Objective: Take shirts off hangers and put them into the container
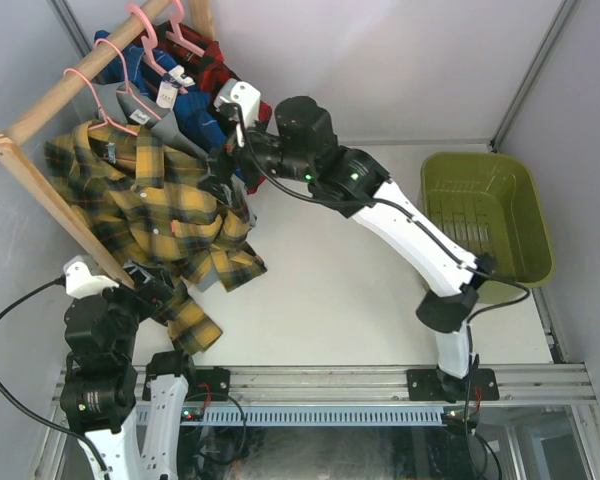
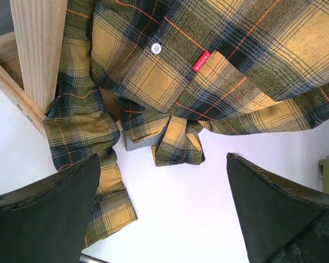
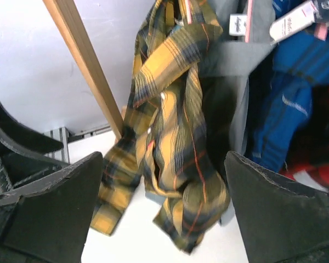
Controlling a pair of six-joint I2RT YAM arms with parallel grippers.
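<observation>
A yellow and black plaid shirt [image 1: 170, 220] hangs at the front of the rack on a pink hanger [image 1: 98, 100]. In the left wrist view the plaid shirt [image 2: 208, 60] fills the top, its sleeve hanging down left. My left gripper is open below the shirt's front, no cloth between its fingers. From the other side, my right gripper stands open at the shirt's right edge, its fingers apart in the right wrist view. The plaid sleeve [image 3: 181, 142] shows ahead of them; touching cannot be judged.
Behind the plaid shirt hang a grey shirt [image 1: 170, 128], a blue one [image 1: 195, 115] and a red-black one [image 1: 212, 75] on the wooden rack [image 1: 80, 75]. A green basket [image 1: 540, 225] stands at right. The table's middle [image 1: 320, 290] is clear.
</observation>
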